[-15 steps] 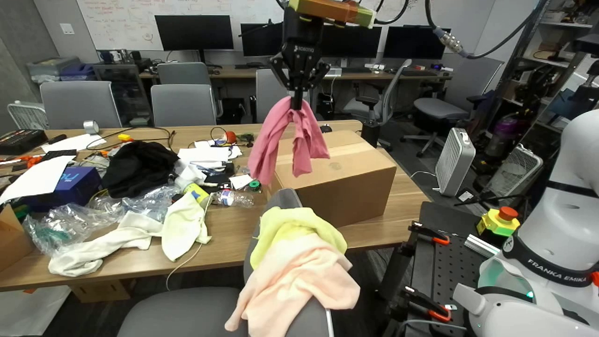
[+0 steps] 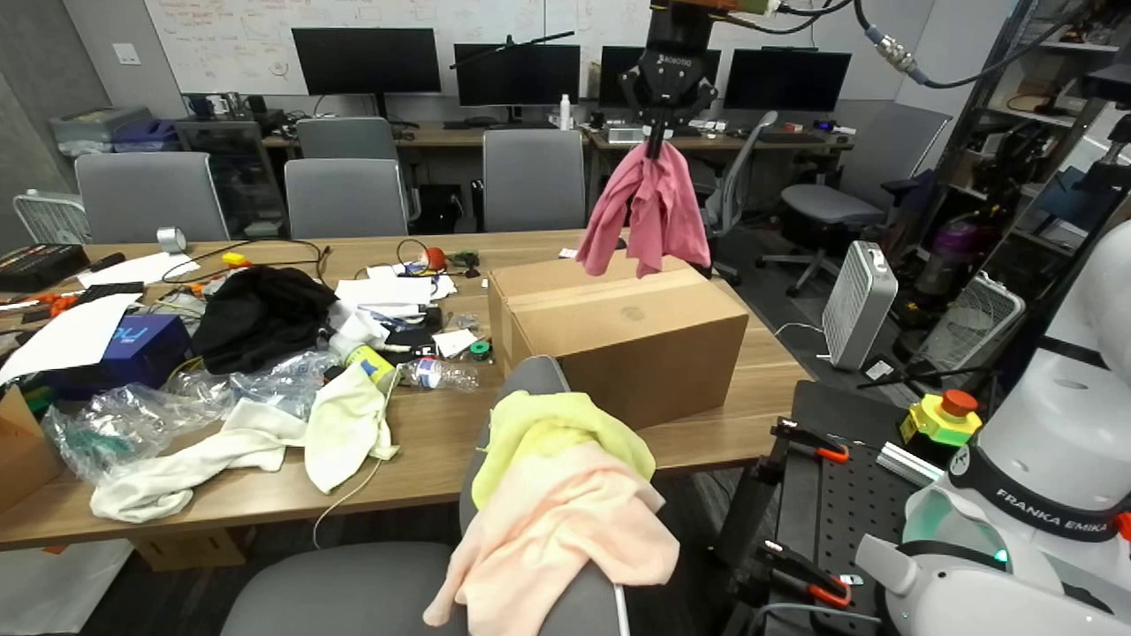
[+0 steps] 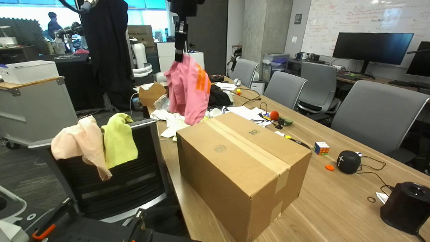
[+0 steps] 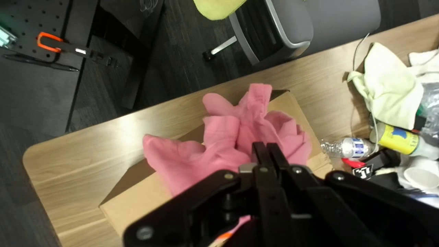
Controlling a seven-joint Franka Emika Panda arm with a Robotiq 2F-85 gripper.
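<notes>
A pink cloth (image 2: 652, 212) with orange stripes on one side hangs bunched from my gripper (image 2: 655, 148), which is shut on its top. In exterior view 2 the cloth (image 3: 187, 90) drapes beside the far end of the cardboard box (image 3: 238, 149), under the fingertips (image 3: 179, 54). Seen from the wrist, the pink folds (image 4: 224, 140) spread out below the closed fingers and cover part of the box top (image 4: 140, 201). The box is closed and taped, and stands on the wooden table. Whether the cloth's lower edge touches the box is hard to tell.
A chair near the table's front edge carries a yellow cloth (image 2: 573, 429) and a peach cloth (image 2: 562, 530). Clutter fills the table's left side: a black cloth (image 2: 265, 318), white cloths (image 2: 350, 424), plastic wrap, a bottle (image 2: 440, 373). A Rubik's cube and black speakers lie on the tabletop (image 3: 322, 193) beyond the box.
My gripper has moved right and up in exterior view 1, carrying the pink cloth from the box's left end to above its back middle. Box and chair cloths stayed put.
</notes>
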